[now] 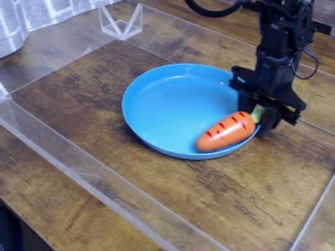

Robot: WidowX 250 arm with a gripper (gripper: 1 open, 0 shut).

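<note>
An orange toy carrot [225, 131] with dark stripes and a pale green top lies inside a blue bowl [157, 103], against its right wall. The black gripper [258, 114] reaches down from the top right to the bowl's right rim, around the carrot's green end; its fingertips are dark and partly hidden, so their grip cannot be made out.
The bowl stands on a brown wooden table [197, 201]. Clear plastic edges run along the left side and lower right. A small clear plastic bracket [120, 25] is at the back left. The front of the table is clear.
</note>
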